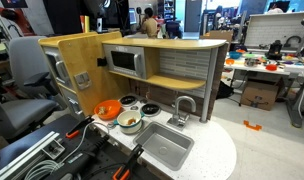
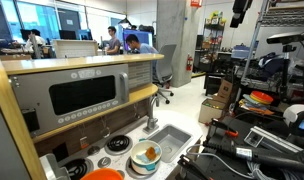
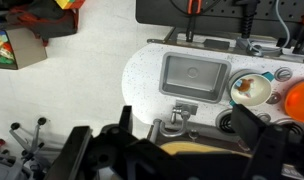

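Note:
High above the toy kitchen counter, my gripper stands open, its dark fingers [image 3: 125,122] wide apart in the wrist view with nothing seen between them. Far below lies the grey sink [image 3: 194,74] with its faucet [image 3: 175,124]. Beside the sink sits a pale pot [image 3: 260,97] with a green-tinted rim; a small orange-brown item rests inside, too small to identify. An orange bowl or pan [image 3: 299,98] lies past the pot, partly cut off by the frame edge. Exterior view 1 shows the pot [image 1: 129,128] between the sink [image 1: 164,150] and the orange bowl [image 1: 109,109].
A silver microwave [image 2: 87,95] sits in the wooden shelf behind the stove burners [image 2: 118,143]. The sink basin looks empty. White counter right of the sink [image 1: 214,150] is clear. Cables and black rails [image 1: 47,155] run along the front.

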